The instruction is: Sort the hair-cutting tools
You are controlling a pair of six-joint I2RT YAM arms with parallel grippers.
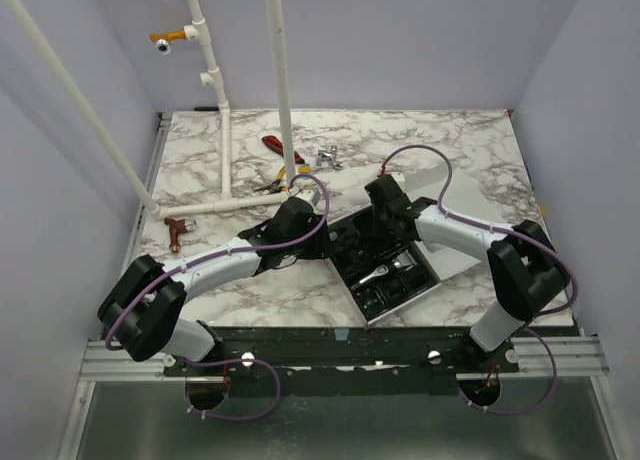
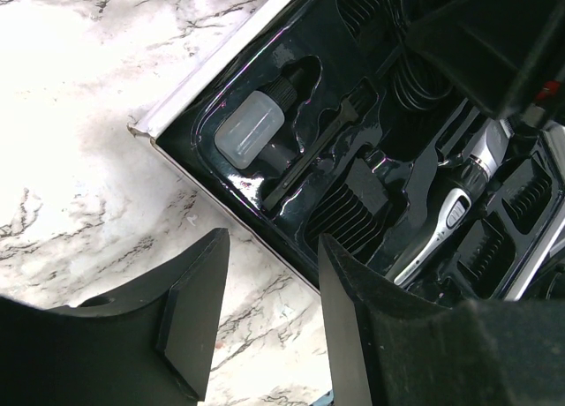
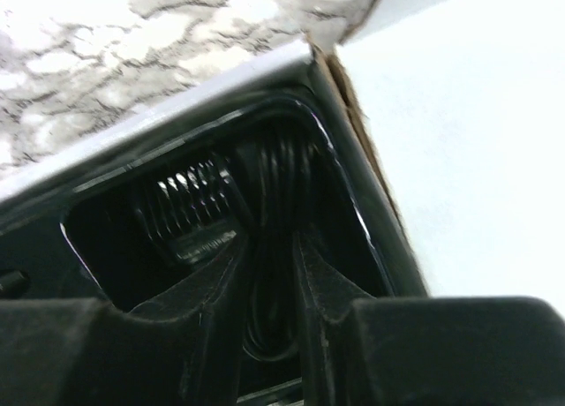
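The black tray box (image 1: 360,305) holds a silver clipper (image 2: 424,238), a small bottle (image 2: 250,130), a brush (image 2: 305,159), combs (image 2: 349,212) and a coiled cable (image 2: 415,79). My left gripper hangs open over the box's outer edge, nothing between its fingers. My right gripper is down in the box's back corner compartment, over a comb (image 3: 185,203) and a dark elongated looped item, perhaps cable; its fingertips are close together, and whether they touch that item is unclear.
White PVC pipes (image 1: 225,155) stand at the back left, with pliers (image 1: 275,148) and metal fittings (image 1: 330,158) nearby. The open white lid (image 1: 465,195) lies right of the box. The front left of the marble table is clear.
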